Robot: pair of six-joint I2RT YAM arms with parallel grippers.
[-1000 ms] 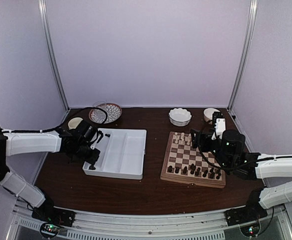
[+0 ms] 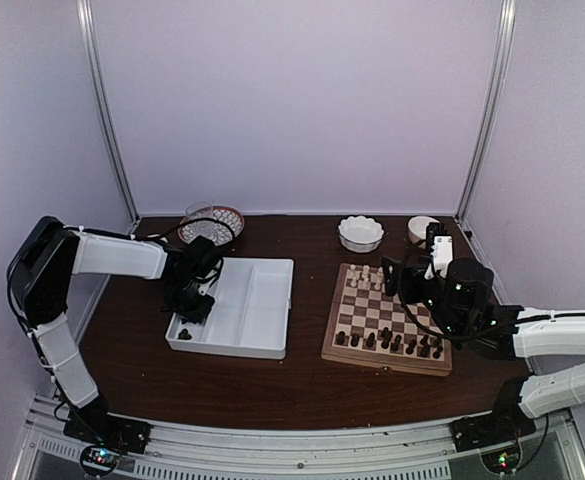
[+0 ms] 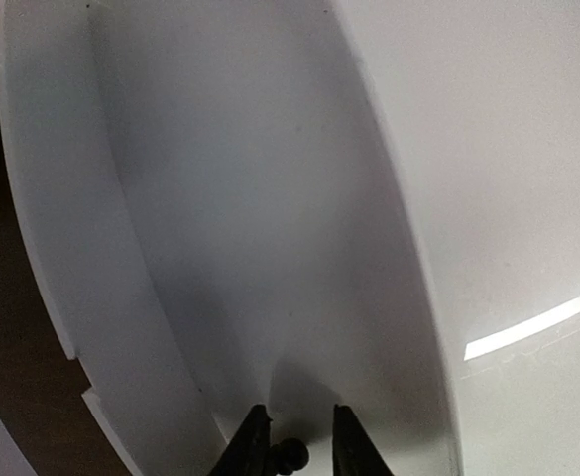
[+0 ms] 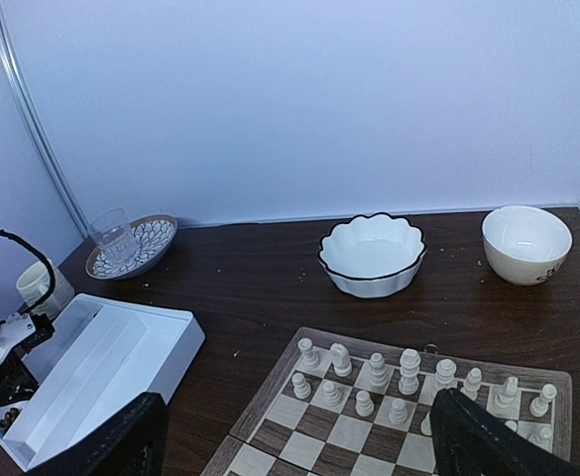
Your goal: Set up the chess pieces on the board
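My left gripper (image 2: pixel 194 318) is low over the front of the white tray's (image 2: pixel 267 310) left compartment. In the left wrist view its fingers stand apart; the round head of a dark chess piece (image 3: pixel 291 454) shows between them, close to the left finger. A dark piece (image 2: pixel 184 334) lies at the tray's front left corner. White pieces (image 4: pixel 408 369) stand in rows at the board's far side, and dark pieces (image 2: pixel 396 343) line its near side. Above the board (image 2: pixel 344 352) my right gripper hangs open and empty, hiding part of it.
Behind the board are a scalloped bowl (image 4: pixel 372 260) and a plain white bowl (image 4: pixel 527 244). A patterned plate holding a clear glass (image 4: pixel 115 236) stands behind the tray. Bare table separates the tray from the board.
The left arm has swung toward the back, bringing its gripper lower over the tray's front left. A dark spot seen earlier at the tray's back is now hidden from above. The right arm is still.
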